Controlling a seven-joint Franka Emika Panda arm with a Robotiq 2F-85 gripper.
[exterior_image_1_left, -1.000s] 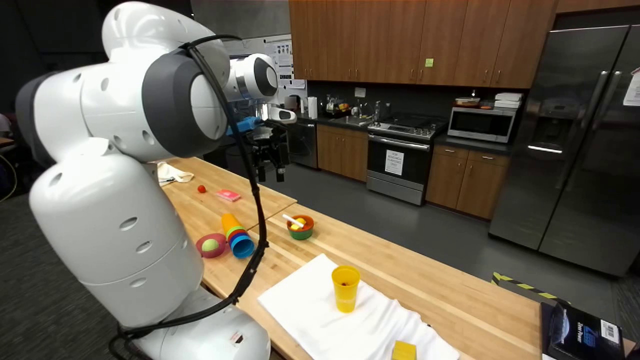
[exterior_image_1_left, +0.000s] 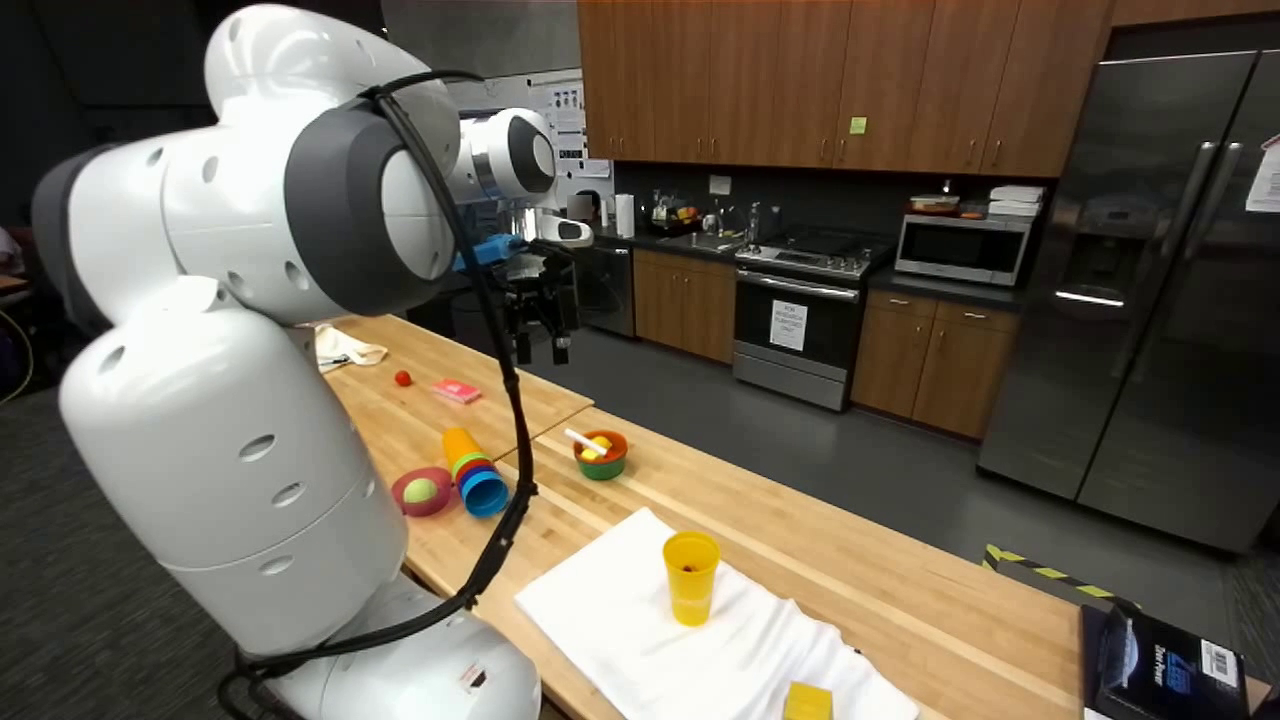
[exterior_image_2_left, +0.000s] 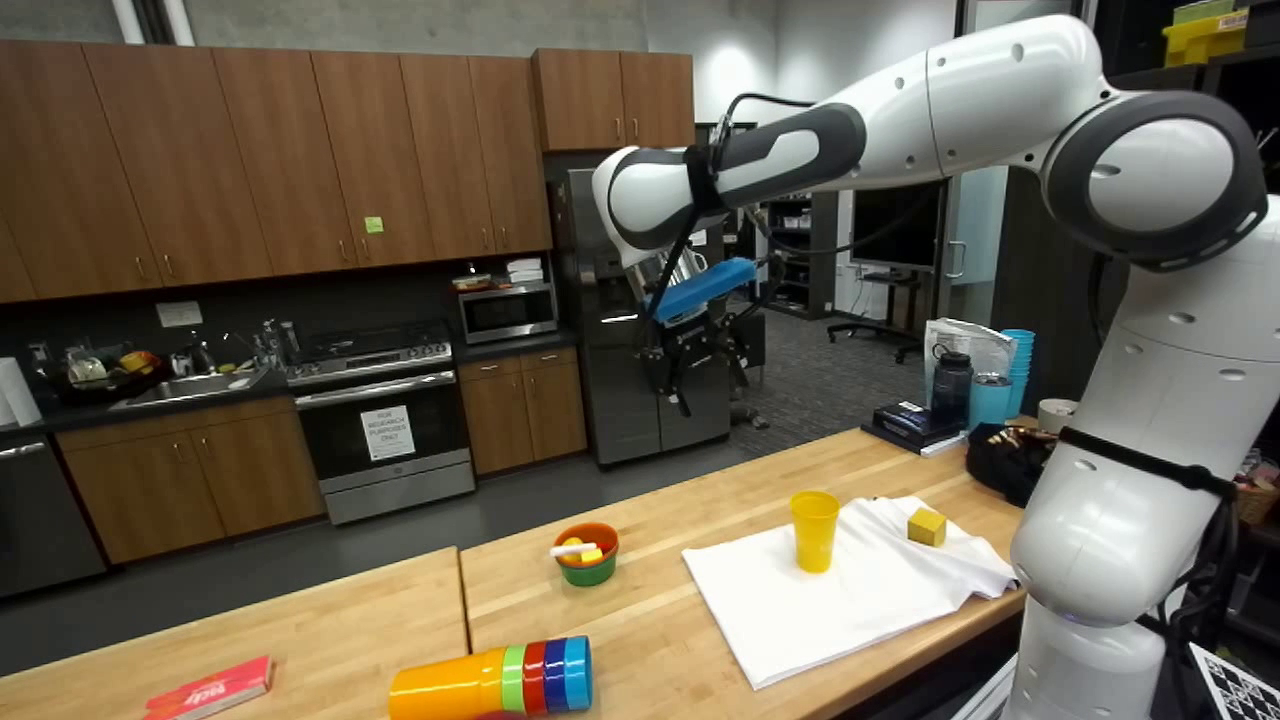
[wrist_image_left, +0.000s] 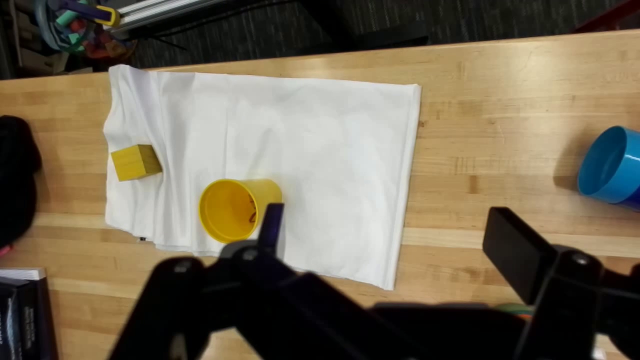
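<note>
High above the table hangs my gripper (exterior_image_1_left: 542, 348), its two fingers spread apart with nothing between them. In the wrist view one finger (wrist_image_left: 519, 255) is at the right and the other, at the left, overlaps the yellow cup's lower edge in the picture. That yellow cup (exterior_image_2_left: 815, 532) stands upright on a white cloth (exterior_image_2_left: 768, 600), with something small and dark inside. A yellow block (wrist_image_left: 135, 162) rests on the cloth's rumpled end. Stacked cups (exterior_image_2_left: 528, 679) in several colors lie on their side, away from the cloth.
An orange-and-green bowl (exterior_image_1_left: 601, 456) holds yellow pieces and a white stick. Near the stacked cups is a pink bowl (exterior_image_1_left: 410, 502) with a pale green ball. Farther off lie a pink box (exterior_image_1_left: 457, 391) and a red ball (exterior_image_1_left: 403, 378). A dark box (exterior_image_2_left: 908, 422) sits at the table's far end.
</note>
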